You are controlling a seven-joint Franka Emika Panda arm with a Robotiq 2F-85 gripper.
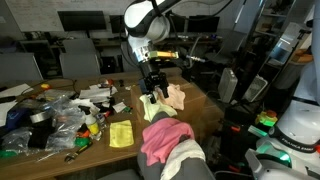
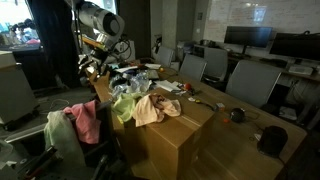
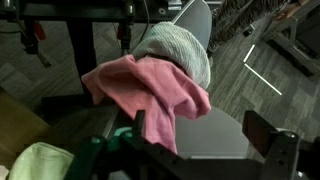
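Note:
My gripper stands open at the bottom of the wrist view, its dark fingers wide apart with nothing held between them. Beyond them, a pink cloth (image 3: 150,90) and a grey-white cloth (image 3: 178,48) hang over a chair. The same pink cloth (image 1: 160,138) and grey cloth (image 1: 187,160) show at the front of exterior view 1. On the table lie a pale yellow-green cloth (image 1: 168,108), a peach cloth (image 1: 174,96) and a flat yellow cloth (image 1: 121,134).
A person (image 1: 148,45) in patterned trousers, only partly in view, stands at the top right of the wrist view, away from the cloths. Plastic bags (image 1: 67,125), bottles and other clutter cover the table's left part. Office chairs (image 1: 80,57) stand behind. Bare table (image 1: 205,112) shows to the right of the cloths.

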